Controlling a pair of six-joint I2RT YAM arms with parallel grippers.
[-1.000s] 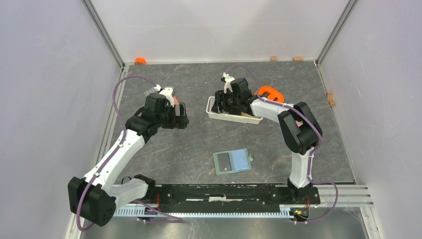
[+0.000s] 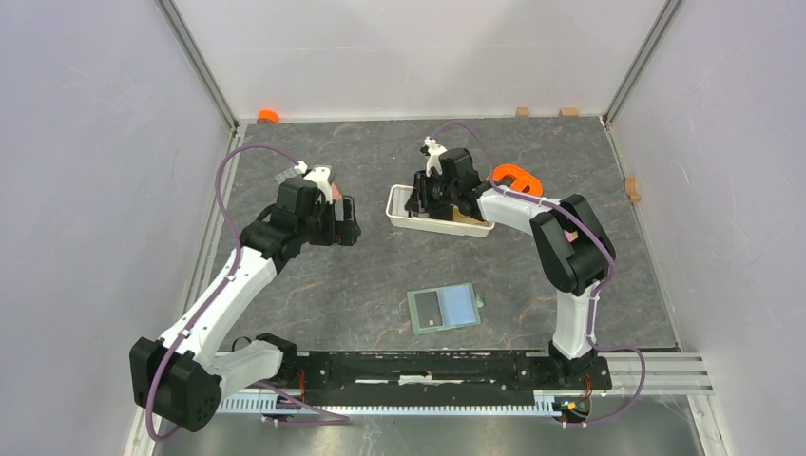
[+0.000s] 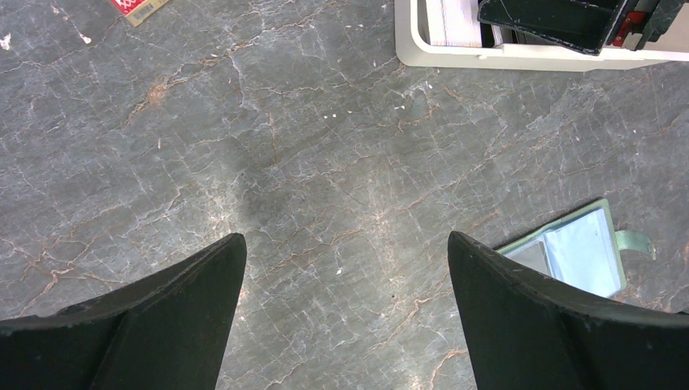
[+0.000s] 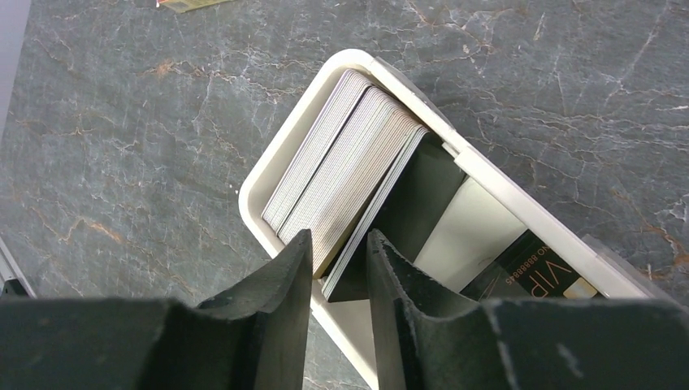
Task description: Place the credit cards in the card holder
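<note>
The opened card holder [image 2: 444, 308], green-edged with a grey and a pale blue side, lies flat at the front centre of the table. A cream box [image 4: 355, 57] holds a packed row of cards [image 4: 341, 154]; a thin pair of cards [image 4: 374, 214] leans apart from that row. My right gripper is over the box, partly open. Its fingers [image 4: 280, 284] stand either side of the near end of the leaning cards, with a gap still showing on the right. My left gripper [image 2: 341, 211] stands wide open over bare table, nothing between its fingers.
Inside the box, a black VIP card [image 4: 532, 268] lies flat beside a dark panel. An orange object [image 2: 518, 179] sits behind my right arm. At the back left is a small red-and-yellow thing [image 3: 138, 8]. The table's centre is taken up by the cream box.
The cream box has slid slightly leftward over the last second. My right gripper stays at nearly the same spot, its fingers a little closer together. The left arm has not moved.
</note>
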